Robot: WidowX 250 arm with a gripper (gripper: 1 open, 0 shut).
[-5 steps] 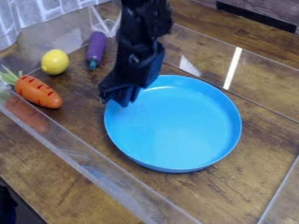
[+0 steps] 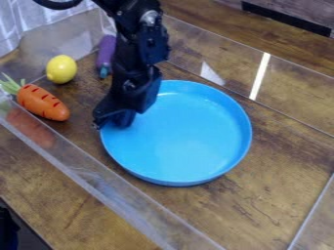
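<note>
A large blue plate [image 2: 183, 142] lies on the wooden table inside a clear-walled area. My dark gripper [image 2: 124, 112] comes down from the top over the plate's left edge, low at the rim; its fingertips are dark and hard to tell apart. At the left lies an orange carrot [image 2: 39, 101] with green top. A yellow lemon [image 2: 62, 68] sits above it, and a purple eggplant [image 2: 105, 54] is partly behind the arm.
Clear plastic walls run along the front left and the right of the work area. Bare table [image 2: 255, 88] shows right of and behind the plate.
The gripper came down onto the plate's left rim and has shifted left. The plate has moved to the left with it since about a second ago.
</note>
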